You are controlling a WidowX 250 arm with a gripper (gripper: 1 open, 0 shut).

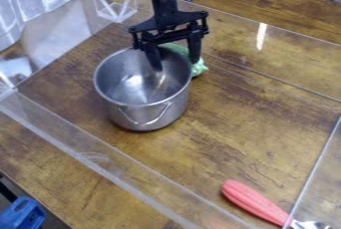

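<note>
A steel pot [140,102] with a wire handle stands in the left middle of the wooden table. The black gripper [167,44] hangs over the pot's back part, its fingers spread and reaching down at the rim. I cannot tell whether anything is between them. A light green object [196,64], partly hidden by the pot and gripper, lies just behind the pot on the right.
A red-handled utensil [253,200] lies at the front right. A blue object [22,215] sits at the lower left corner. Clear panels border the work area. The table's right half is mostly bare.
</note>
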